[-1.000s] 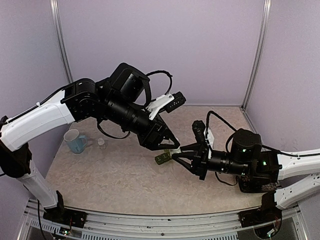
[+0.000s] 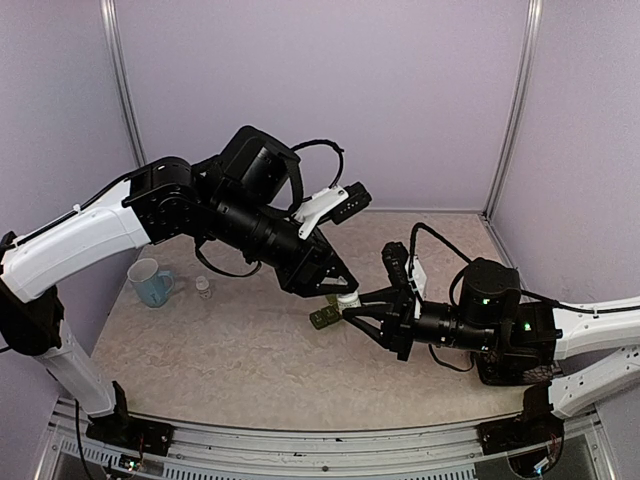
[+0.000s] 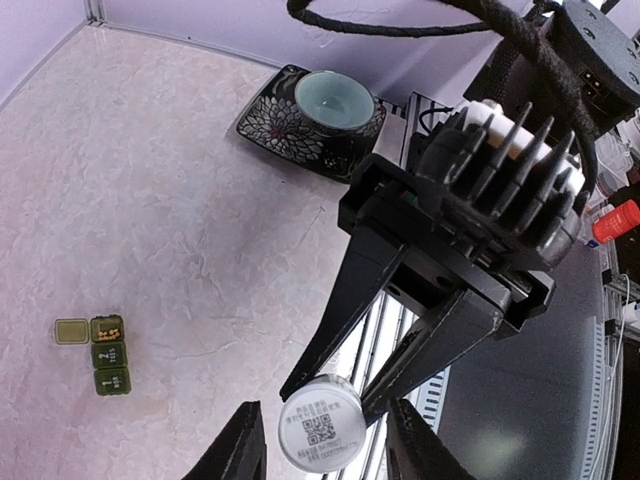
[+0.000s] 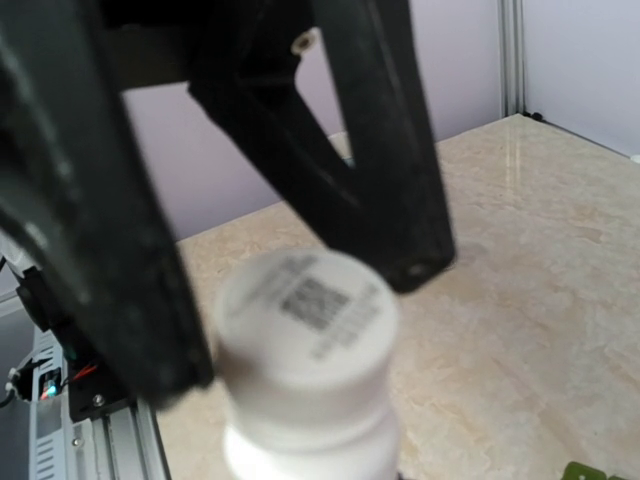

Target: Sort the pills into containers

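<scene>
A white pill bottle with its cap on is held up above the table between the two arms. My right gripper is shut on the bottle's body; in the left wrist view its two fingertips pinch it just behind the white cap. The left gripper stands part open around the cap, one finger on either side, with nothing gripped. Down on the table lies a small green compartment container, partly hidden behind the grippers in the top view.
A second white bottle stands at the left beside a light blue mug. On the right side, a black patterned tray bears a pale green cup. The table's front middle is clear.
The left gripper's fingers have spread apart, and more of the white cap shows between them. Both arms stay almost in place; the right one has shifted very slightly left.
</scene>
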